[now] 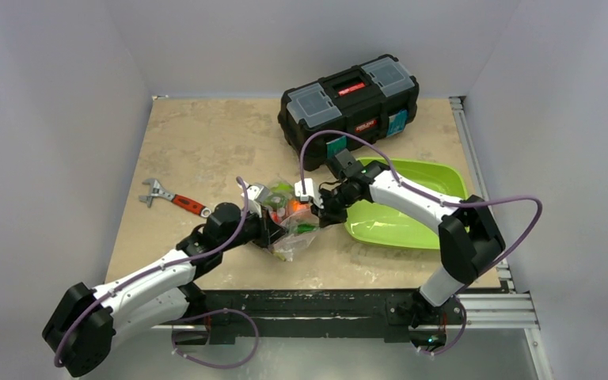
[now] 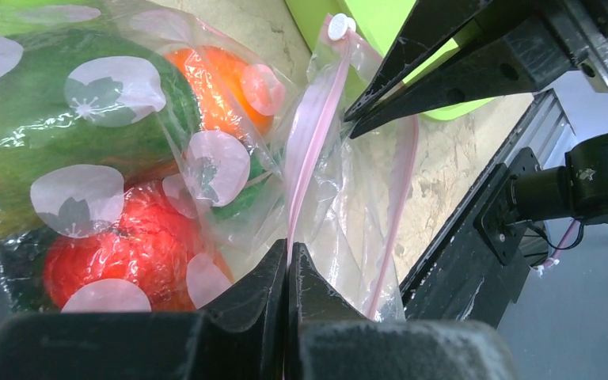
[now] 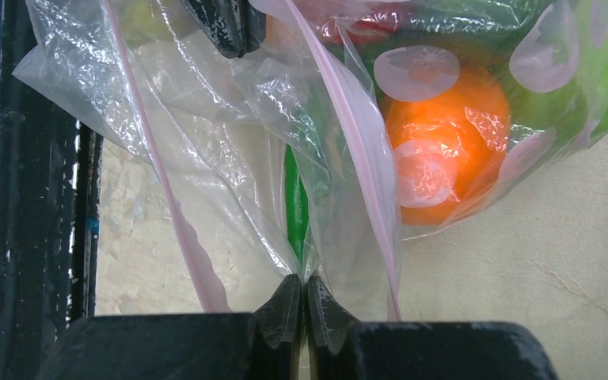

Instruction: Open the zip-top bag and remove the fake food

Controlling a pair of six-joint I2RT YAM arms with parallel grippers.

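Note:
The clear zip bag [image 1: 297, 241] holds fake food: a red piece [image 2: 119, 253], an orange one [image 3: 451, 150] and green pieces [image 2: 127, 134]. Its pink zip strips [image 2: 313, 150] are parted at the mouth. My left gripper is shut on one strip's edge. Opposite it, my right gripper is shut on the bag's other side, pinching clear plastic.
A lime-green tray [image 1: 388, 229] lies to the right, a black toolbox [image 1: 332, 111] at the back, and an adjustable wrench [image 1: 182, 202] to the left. The table's back left is clear.

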